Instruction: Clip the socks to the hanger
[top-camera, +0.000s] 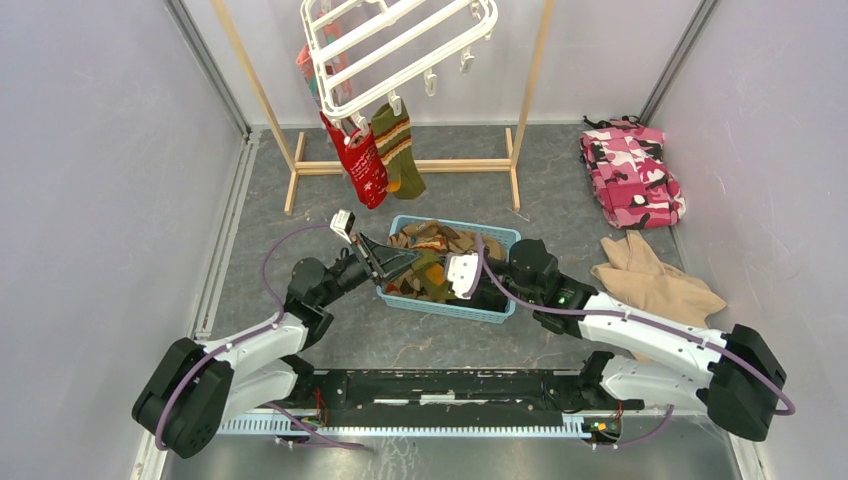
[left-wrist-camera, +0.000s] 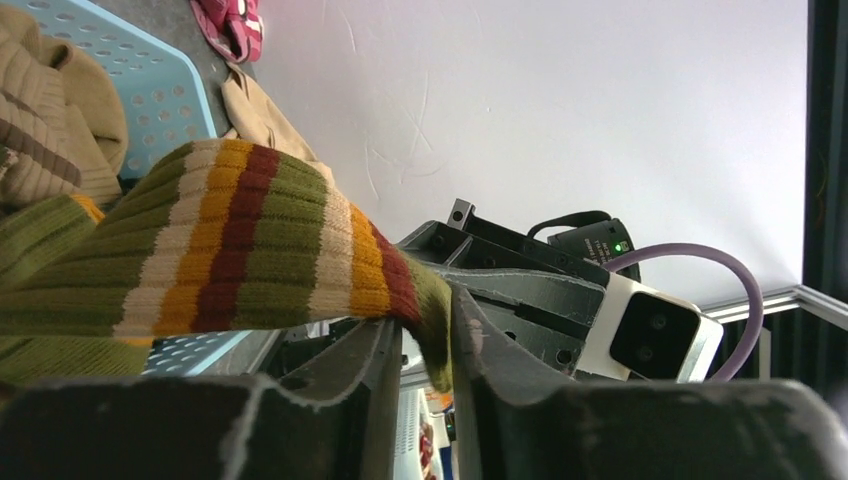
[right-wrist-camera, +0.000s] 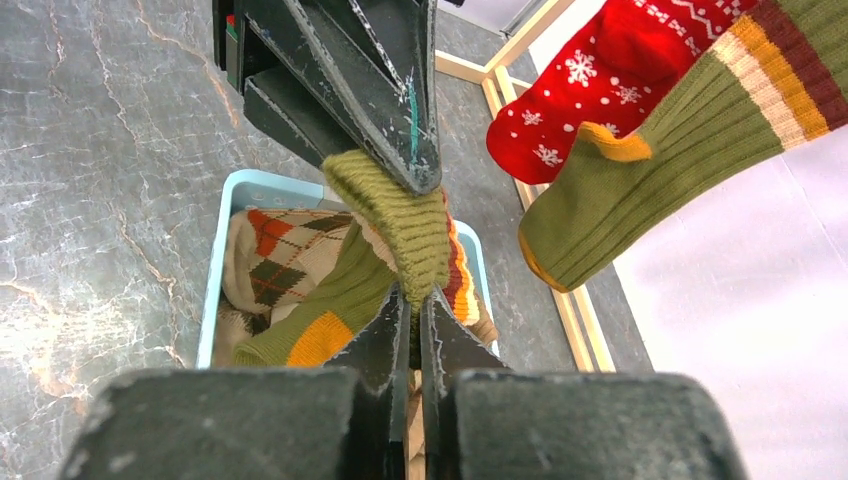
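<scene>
A striped olive sock (left-wrist-camera: 230, 240) stretches between both grippers over the blue basket (top-camera: 447, 312). In the left wrist view my left gripper has the sock's edge between its fingertips. In the right wrist view my right gripper is shut on the sock's olive cuff (right-wrist-camera: 400, 210). More folded socks (right-wrist-camera: 280, 260) lie in the basket. A red sock (top-camera: 356, 160) and an olive sock (top-camera: 398, 150) hang from the white hanger (top-camera: 400, 75), which has several free clips along its near bar.
The wooden stand (top-camera: 460, 165) stands behind the basket. A pink camouflage bag (top-camera: 630, 175) and a beige cloth (top-camera: 650, 285) lie at the right. Grey floor is clear around the basket's left and front.
</scene>
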